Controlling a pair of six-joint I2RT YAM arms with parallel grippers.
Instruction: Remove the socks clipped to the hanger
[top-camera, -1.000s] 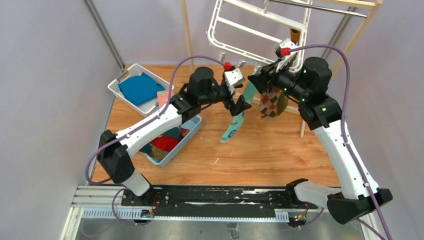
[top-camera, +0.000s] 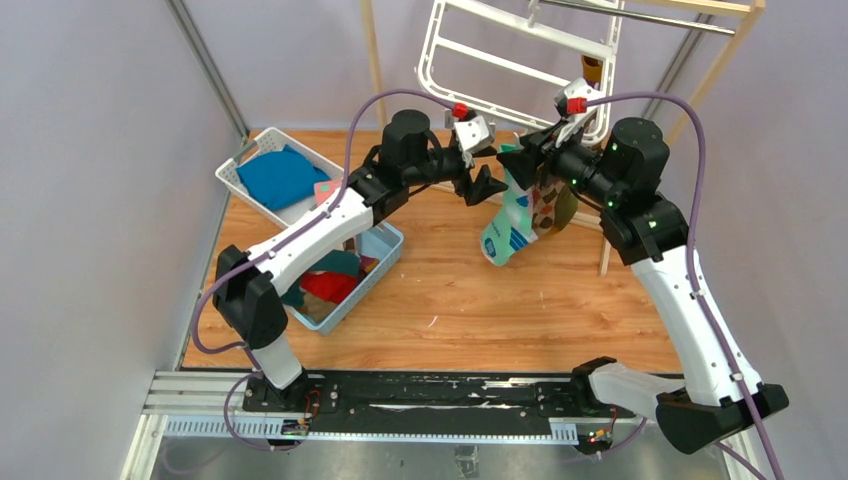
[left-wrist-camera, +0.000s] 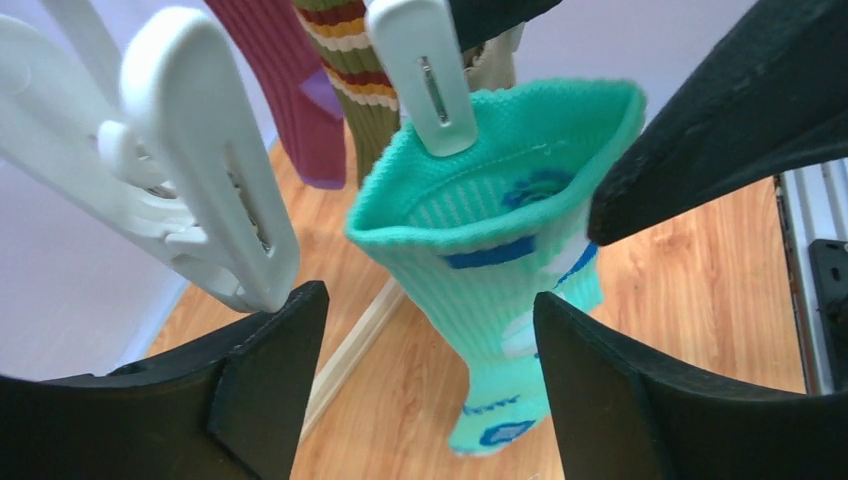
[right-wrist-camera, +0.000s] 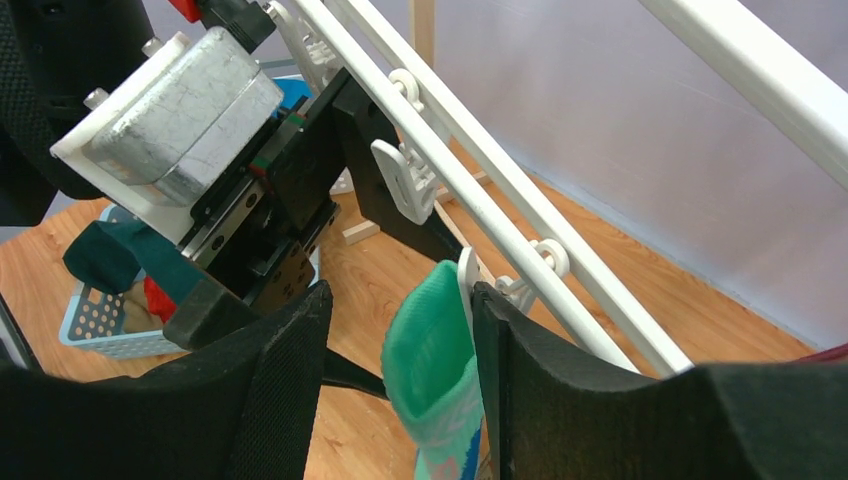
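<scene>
A mint sock (left-wrist-camera: 500, 290) hangs from a white clip (left-wrist-camera: 425, 80) on the white hanger (right-wrist-camera: 470, 210), its cuff gaping. My left gripper is open beside another white clip (left-wrist-camera: 245, 210), facing the sock, with no sock gripped between its fingers. My right gripper is open around the mint sock's cuff at its clip. Striped and maroon socks (left-wrist-camera: 280, 80) hang behind in the left wrist view; a checked sock (top-camera: 548, 205) shows from above.
A blue basket (top-camera: 345, 305) of mixed cloths and a white basket (top-camera: 235, 180) with blue cloth stand at the left. The front middle of the wooden floor (top-camera: 480, 320) is clear. Wooden stand posts (top-camera: 372, 50) surround the hanger.
My left gripper has moved toward the hanger and right gripper, and its fingers changed spread. The mint sock has swung and now shows broader. The right arm has barely moved.
</scene>
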